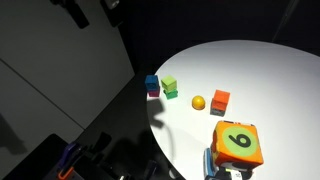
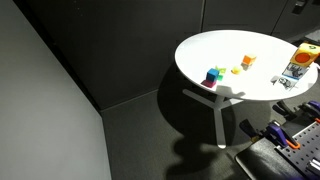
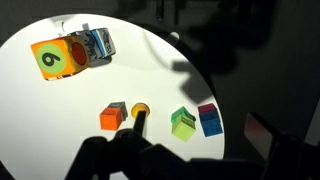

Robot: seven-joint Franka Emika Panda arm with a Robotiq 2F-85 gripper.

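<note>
High at the upper left in exterior view 1, my gripper (image 1: 100, 22) hangs open, with nothing between its fingers. The wrist view looks down past dark fingers (image 3: 118, 152) onto the round table. A light green block (image 1: 169, 83) rests on a teal one, close beside a blue block (image 1: 152, 82) atop a pinkish-red one. Nearby are a small yellow-orange ball (image 1: 198, 102) and an orange block (image 1: 221, 98) on a grey base. A larger orange-and-yellow number block (image 1: 237, 143) stands nearest exterior view 1. The gripper touches none of these.
The white round table (image 1: 270, 85) has free room toward its far side. A blue-and-white item (image 3: 99, 43) adjoins the number block. The blue stack sits close to the table edge, with dark floor (image 2: 140, 130) beyond.
</note>
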